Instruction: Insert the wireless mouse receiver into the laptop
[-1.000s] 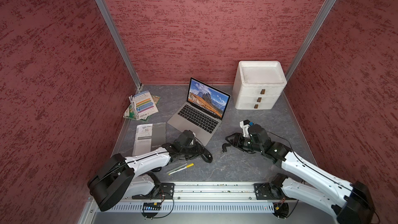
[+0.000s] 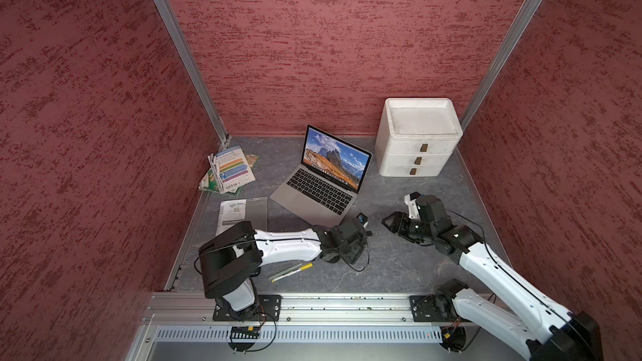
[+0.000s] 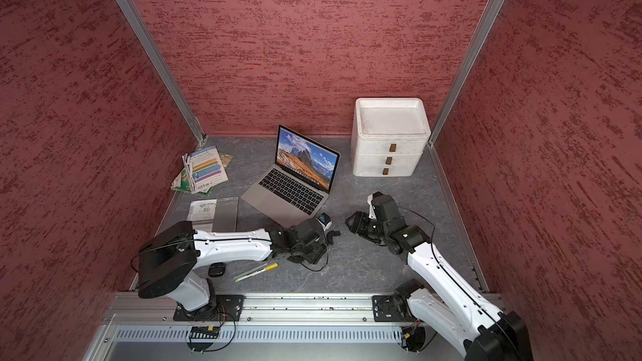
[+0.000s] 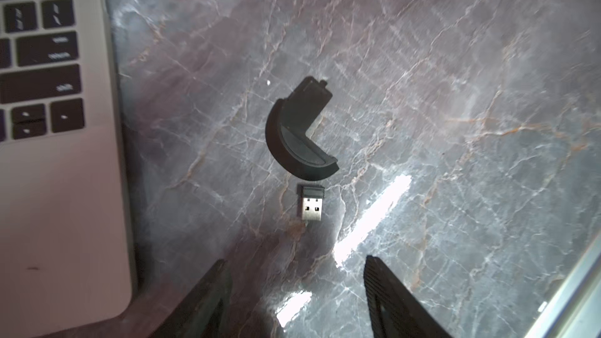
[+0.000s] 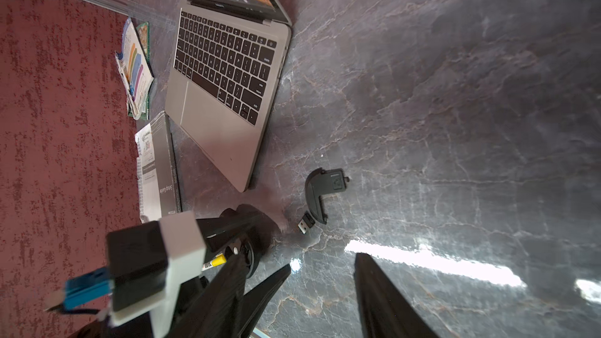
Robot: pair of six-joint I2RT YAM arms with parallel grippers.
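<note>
The small receiver (image 4: pixel 311 206), with a silver plug and a black end, lies loose on the table in the left wrist view. It lies just below a curved black cover and also shows as a tiny receiver (image 5: pixel 306 222) in the right wrist view. The grey laptop (image 2: pixel 319 195) stands open, its right side edge facing the receiver. My left gripper is open above the table, the receiver ahead of its fingertips. Empty and open, my right gripper hovers to the right of the cover.
White drawers (image 2: pixel 418 140) stand at the back right. A notebook (image 2: pixel 242 215), booklets (image 2: pixel 232 168) and a yellow pen (image 2: pixel 292 272) lie on the left. A small black rounded object (image 3: pixel 216 269) sits near the front edge. Clear table surrounds the cover.
My left arm has swung right, over the receiver's area; the black mouse it had at its fingers is no longer clearly visible. My right gripper has drawn back a little to the right.
</note>
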